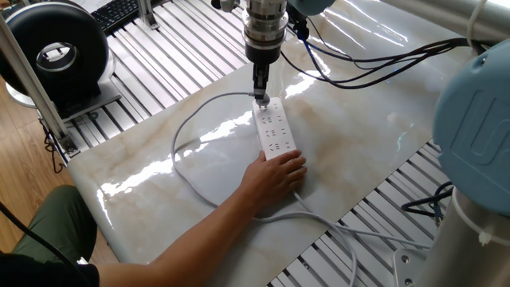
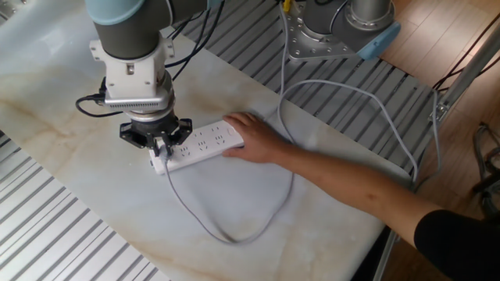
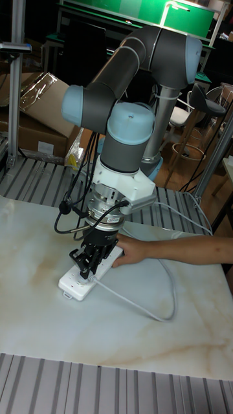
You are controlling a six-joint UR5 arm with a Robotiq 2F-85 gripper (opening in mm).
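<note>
A white power strip (image 1: pixel 275 131) lies flat on the marbled table, with rows of sockets facing up. At its far end in exterior view 1, my gripper (image 1: pixel 260 97) points straight down, shut on the grey plug (image 1: pixel 264 101) of a cable. From exterior view 2, the same plug (image 2: pixel 162 151) sits between the fingers, right over the strip's end sockets. Whether its pins are inside a socket cannot be made out. Exterior view 3 has the gripper (image 3: pixel 88 270) low over the strip (image 3: pixel 77 284), its fingers partly hiding the plug.
A person's hand (image 1: pixel 275 173) rests on the other end of the strip. The grey cable (image 1: pixel 175 155) loops across the table (image 1: pixel 135 179) beside the strip. Black cables (image 1: pixel 382 57) hang from the arm. Much of the tabletop is bare.
</note>
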